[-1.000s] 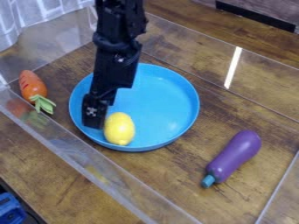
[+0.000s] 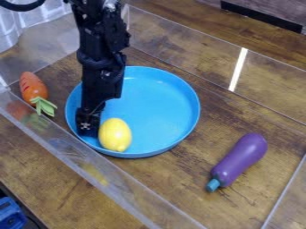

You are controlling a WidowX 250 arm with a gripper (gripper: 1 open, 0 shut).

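Note:
My black gripper [image 2: 89, 121] reaches down into the left side of a blue bowl [image 2: 159, 102]. Its tip is just left of a yellow oval object [image 2: 116, 134], which rests in the bowl's lower part. The dark fingers overlap and I cannot tell how far apart they are or whether anything is between them.
An orange carrot [image 2: 34, 87] lies left of the bowl, and a purple eggplant [image 2: 242, 156] lies on the wooden table at lower right. A clear plastic wall runs along the lower left. The table's upper right is free.
My gripper has moved left along the inside of the bowl, and the arm above it with it. The yellow object has shifted slightly left.

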